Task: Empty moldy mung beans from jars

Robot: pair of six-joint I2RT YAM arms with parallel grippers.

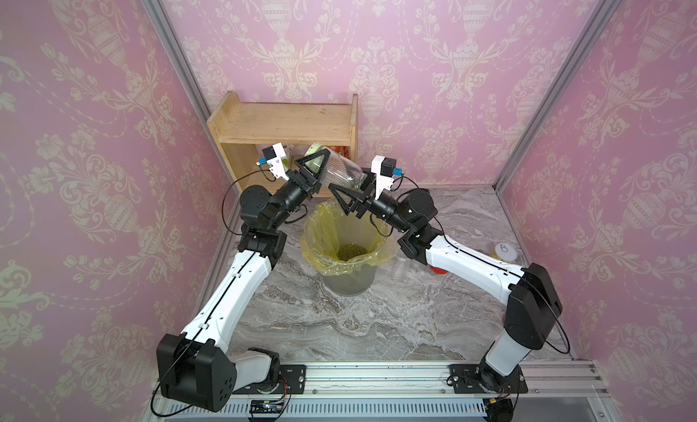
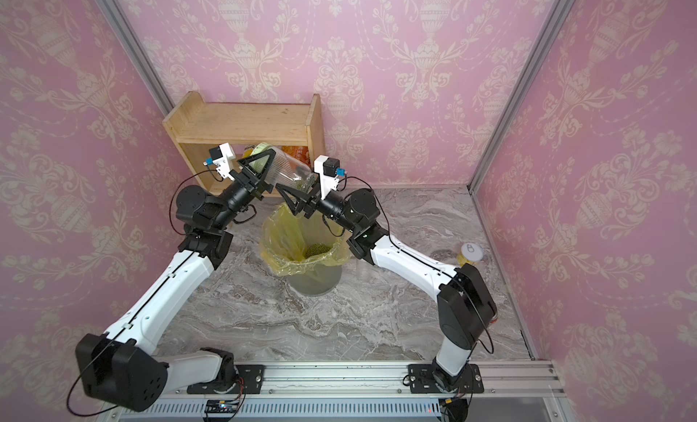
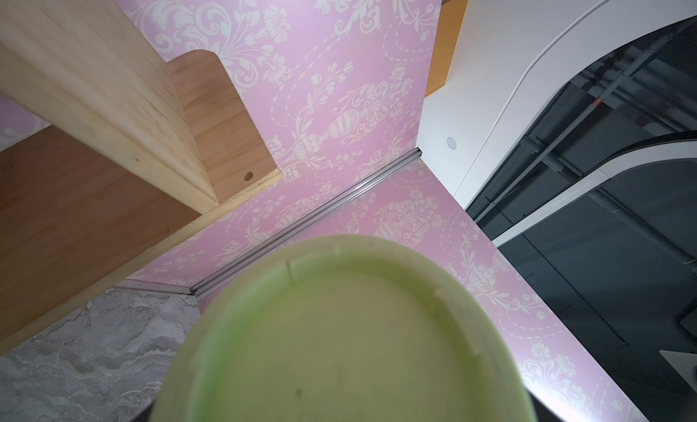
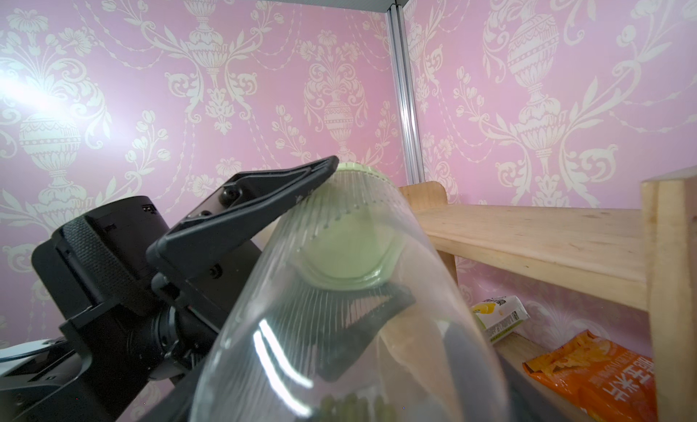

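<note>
A clear ribbed jar with a pale green base is tilted above the bin, its base toward my left gripper, whose fingers stand open around that end. My right gripper is at the lower end, fingers apart around the jar; how firmly either touches is unclear. Some green beans show low inside the jar in the right wrist view. Beneath, a grey bin lined with a yellow bag holds a heap of beans.
A wooden shelf with snack packets, one orange, stands behind the bin. A lidded can is at the right of the marble counter. The front of the counter is clear.
</note>
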